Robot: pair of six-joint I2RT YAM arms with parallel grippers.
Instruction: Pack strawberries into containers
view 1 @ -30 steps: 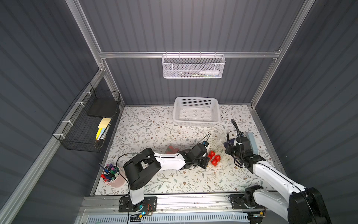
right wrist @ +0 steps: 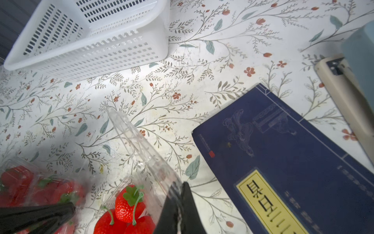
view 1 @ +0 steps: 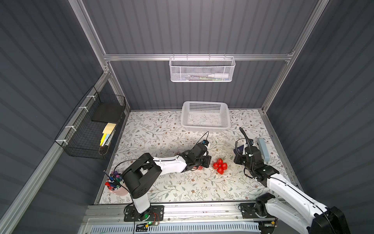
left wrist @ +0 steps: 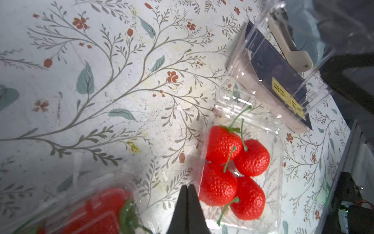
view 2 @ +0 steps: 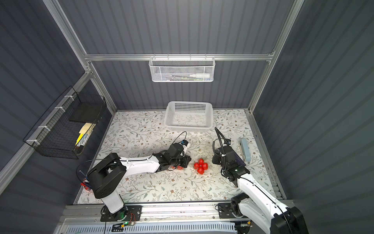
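An open clear container holds several red strawberries, seen in the left wrist view. Its transparent lid stands raised, with my right gripper shut on its thin edge. Just left of the open container is my left gripper, shut with nothing showing between its fingers; whether it touches the container wall I cannot tell. A second clear container with strawberries inside lies left of that gripper, cut off by the frame there and mostly behind the left arm from above.
At the back stands an empty white basket. A dark blue booklet and a pale blue-and-beige object lie to the right. A pink pen cup is at the front left. Open tabletop lies before the basket.
My left gripper has moved left, away from the strawberries. The strawberries have shifted slightly left. My right gripper has moved a little left and toward the front.
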